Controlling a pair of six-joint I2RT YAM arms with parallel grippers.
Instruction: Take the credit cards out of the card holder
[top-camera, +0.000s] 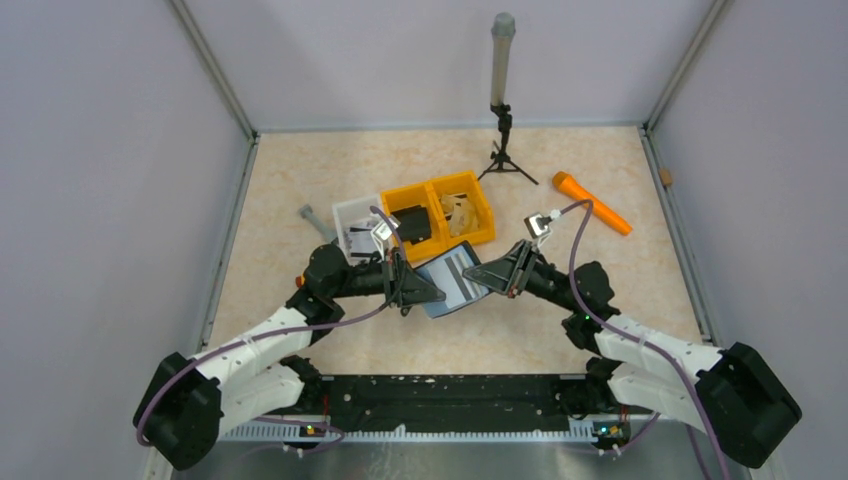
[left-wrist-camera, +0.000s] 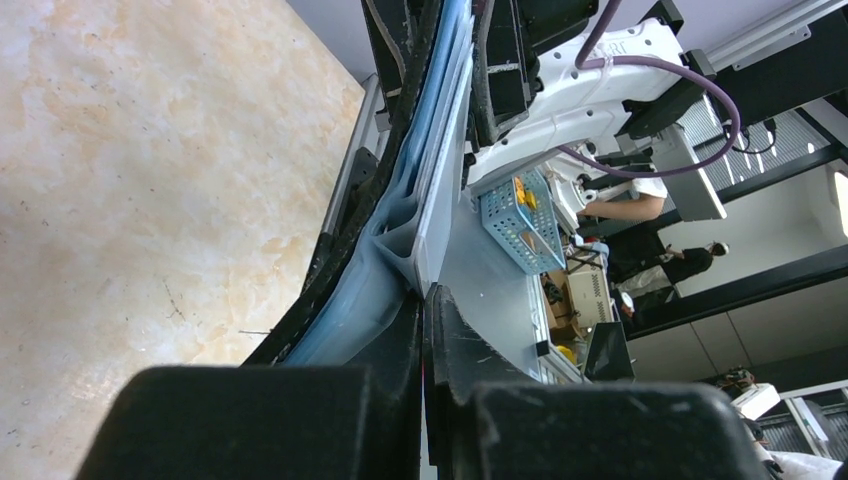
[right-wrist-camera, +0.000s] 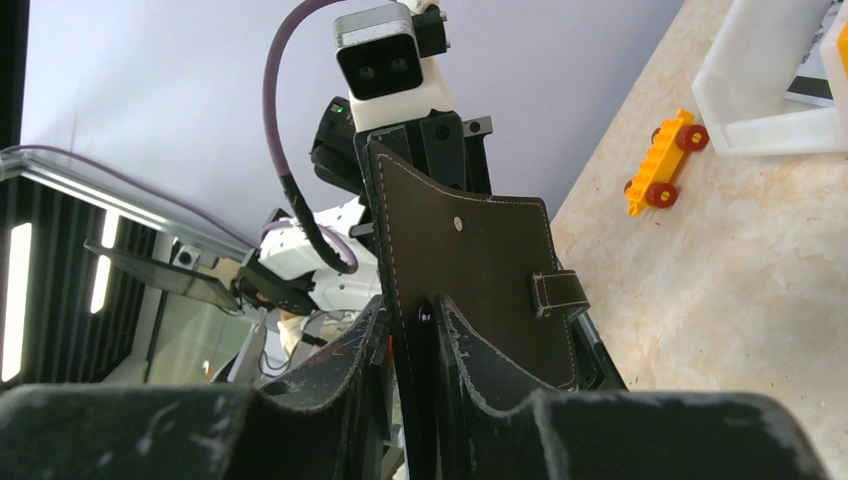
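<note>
The open card holder (top-camera: 452, 280) is between both grippers over the table's centre, clear sleeves facing up in the top view. In the left wrist view its translucent sleeves (left-wrist-camera: 410, 200) and dark cover edge stand upright; my left gripper is shut at their edge. In the right wrist view the brown cover (right-wrist-camera: 470, 260) with its snap strap faces the camera, and my right gripper has its fingers either side of the cover's edge; whether they press on it is hard to tell. Any cards in the sleeves cannot be made out clearly.
A white bin (top-camera: 350, 215) and yellow bins (top-camera: 466, 182) stand behind the holder. An orange microphone (top-camera: 600, 210) lies at back right, a tripod stand (top-camera: 500, 150) at the back, a toy car (right-wrist-camera: 660, 160) by the white bin. The front table is clear.
</note>
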